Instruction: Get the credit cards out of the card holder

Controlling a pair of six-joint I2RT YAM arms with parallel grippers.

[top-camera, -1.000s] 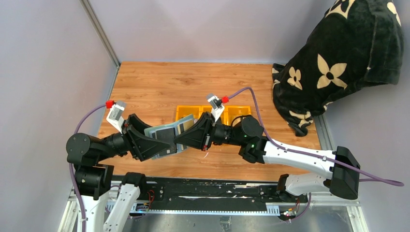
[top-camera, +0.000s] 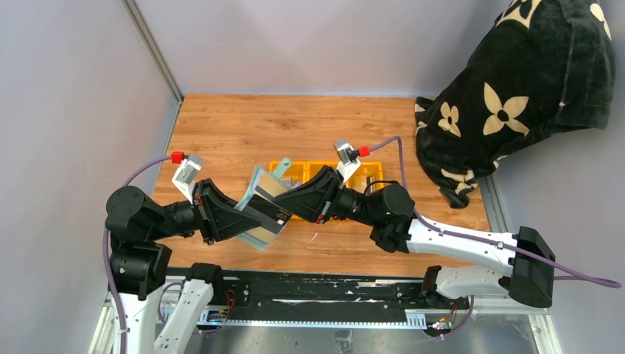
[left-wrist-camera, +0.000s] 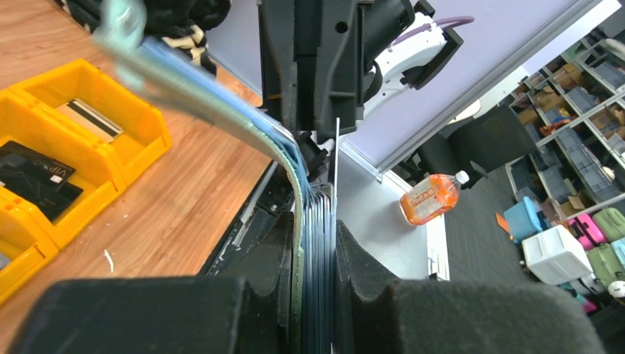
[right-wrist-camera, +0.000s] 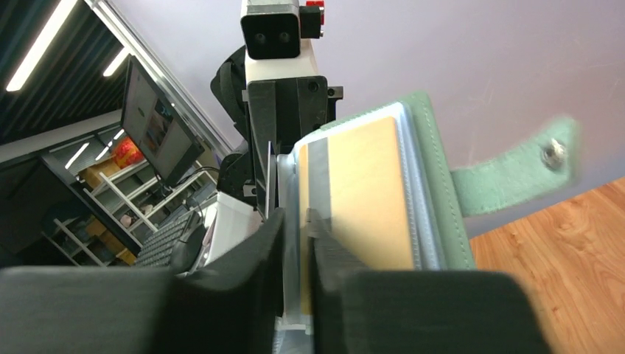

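Observation:
The pale green card holder point(top-camera: 259, 236) is held up in front of the orange bins, open, with clear sleeves, a tan card point(right-wrist-camera: 368, 192) and a black card point(top-camera: 269, 210) showing. My left gripper is shut on it, gripping the stack of sleeves. My right gripper point(top-camera: 284, 200) is at the holder's upper right part; in the right wrist view its blurred fingertips are close on the tan card's edge, and whether they grip it is unclear. The holder's snap strap point(right-wrist-camera: 516, 184) sticks out to the side.
Orange bins point(left-wrist-camera: 118, 169) stand on the wooden table behind the holder, with black cards point(left-wrist-camera: 29, 177) and pale cards point(left-wrist-camera: 88, 118) in them. A dark patterned cloth point(top-camera: 508, 88) covers the back right. The table's back half is otherwise clear.
The holder has tilted and turned, now showing a black card in the top view. My right gripper and arm have shifted right and up; the left has moved slightly.

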